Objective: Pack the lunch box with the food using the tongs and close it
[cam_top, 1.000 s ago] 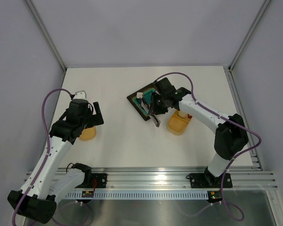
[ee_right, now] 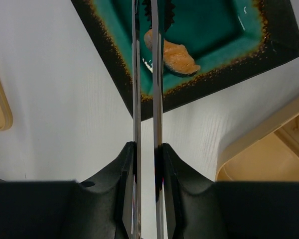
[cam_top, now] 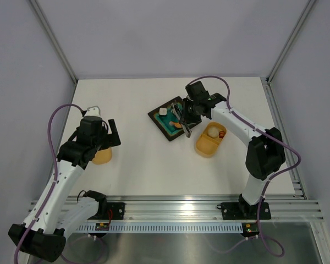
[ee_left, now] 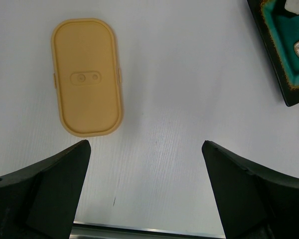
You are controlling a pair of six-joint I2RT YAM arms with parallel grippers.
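My right gripper is shut on silver tongs (ee_right: 158, 124), whose tips reach over a dark-rimmed teal tray (ee_right: 234, 69). An orange salmon-like piece (ee_right: 179, 59) lies in the tray beside the tongs, with a dark ridged piece partly hidden behind them. A white block (cam_top: 163, 111) also sits in the tray. To the tray's right is a tan lunch box (cam_top: 206, 146), with round pale and red items in one compartment. My left gripper is open and empty over the table near a tan lid (ee_left: 87, 79).
The table (cam_top: 132, 165) is clear between the lid and the tray and along the front. A metal rail runs along the front edge below both arms.
My right gripper and the tongs have moved toward the back right, uncovering the orange piece in the top view. The left arm is still.
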